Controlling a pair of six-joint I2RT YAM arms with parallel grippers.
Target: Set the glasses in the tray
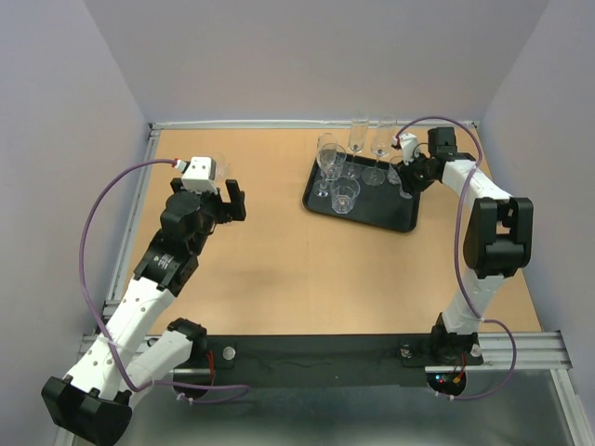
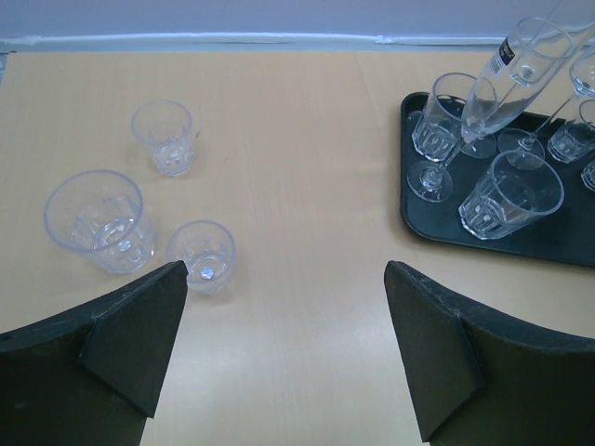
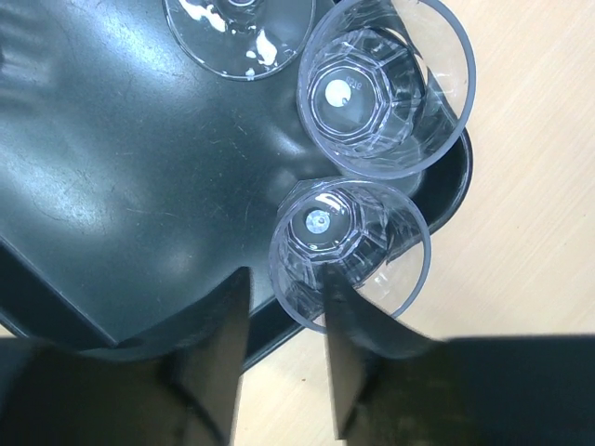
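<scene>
In the right wrist view, a clear glass [image 3: 318, 221] stands in a corner of the black tray [image 3: 121, 158]. My right gripper is open by a small gap, its blurred fingers [image 3: 218, 339] on either side of the glass's near wall. Another clear tumbler [image 3: 338, 93] stands right behind it in the tray. My left gripper is wide open and empty above the table's left side. On the table in the left wrist view stand a large glass [image 2: 125, 245], a small glass [image 2: 206, 271] and another small glass [image 2: 173, 156], outside the tray.
Inside the tray, several tall stemmed glasses and tumblers crowd the left and back, among them a flute [image 2: 507, 93] and a tumbler [image 2: 483, 212]. The tray's front right part [image 1: 386, 209] is bare. Clear table [image 2: 297, 186] lies between the loose glasses and the tray.
</scene>
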